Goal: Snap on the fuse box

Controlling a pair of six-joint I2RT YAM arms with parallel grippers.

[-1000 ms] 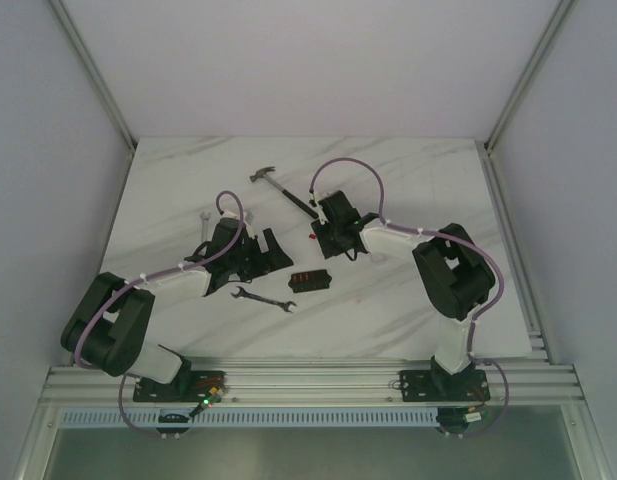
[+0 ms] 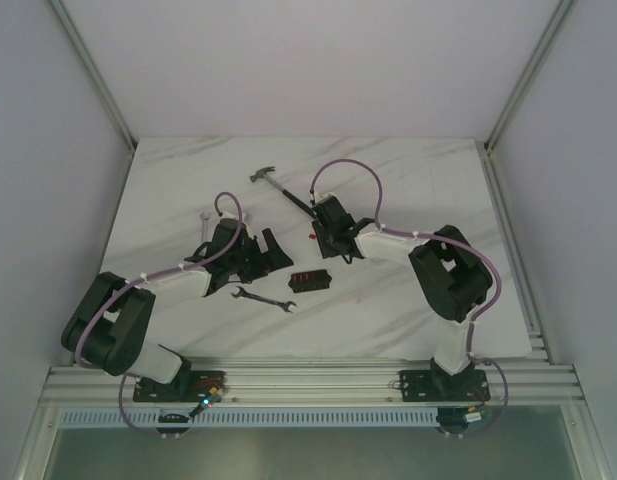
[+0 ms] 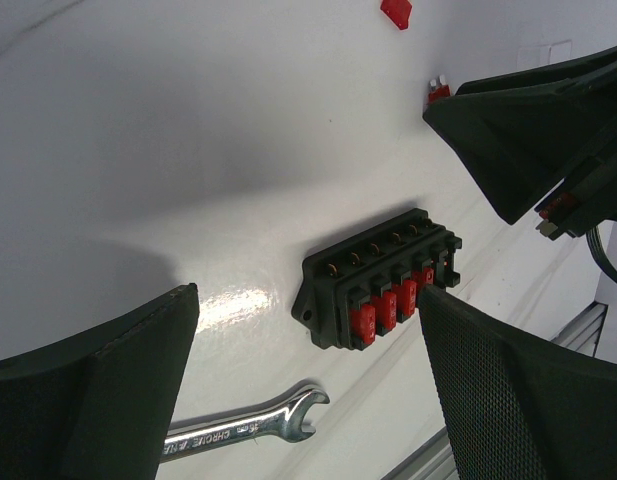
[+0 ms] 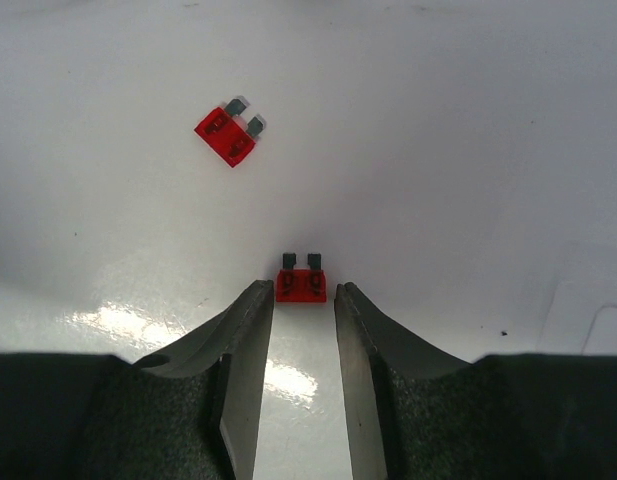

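Observation:
The black fuse box (image 2: 309, 280) lies in the middle of the table; in the left wrist view it (image 3: 340, 290) holds several red fuses. My left gripper (image 2: 273, 250) stands open above the table, left of the box. My right gripper (image 2: 326, 245) is low just above the box's far side, its fingertips (image 4: 256, 305) around a small red fuse (image 4: 300, 285) lying on the table; whether they grip it I cannot tell. A second red fuse (image 4: 226, 135) lies a short way off.
A hammer (image 2: 286, 192) lies at the back, a wrench (image 2: 263, 299) in front of my left gripper and another wrench (image 2: 204, 225) at the left. The back right of the table is clear.
My right arm has shifted slightly leftward in the top view. The left arm and the fuse box have not visibly moved.

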